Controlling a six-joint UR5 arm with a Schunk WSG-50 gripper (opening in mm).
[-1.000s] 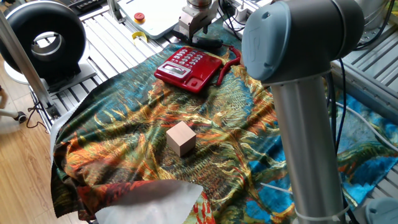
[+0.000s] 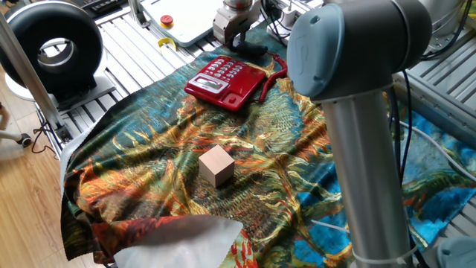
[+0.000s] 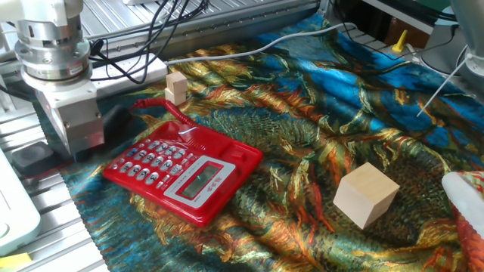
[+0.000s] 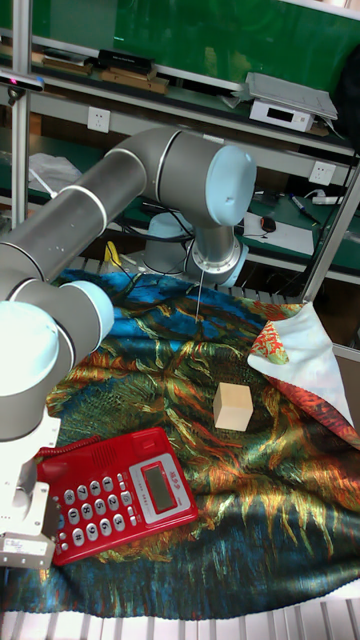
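A red desk telephone with grey keys and a small display lies on the patterned cloth, its cradle empty. From it a red coiled cord runs to a dark piece that looks like the handset, partly hidden under my gripper. In exterior view 1 my gripper points down at that dark piece, just behind the phone. Its fingertips are hidden or too dark to make out, so whether they are closed around the handset does not show. At the left edge of exterior view 3 stands the gripper's pale housing.
A wooden cube sits alone on the rumpled cloth. Smaller wooden blocks stand behind the phone near loose cables. The arm's thick link crosses the right side. A red button sits on the white panel to the left of my gripper in exterior view 1.
My gripper and the dark piece beneath it have shifted slightly to the right in exterior view 1 over the last second. The phone body and the wooden cube have stayed put.
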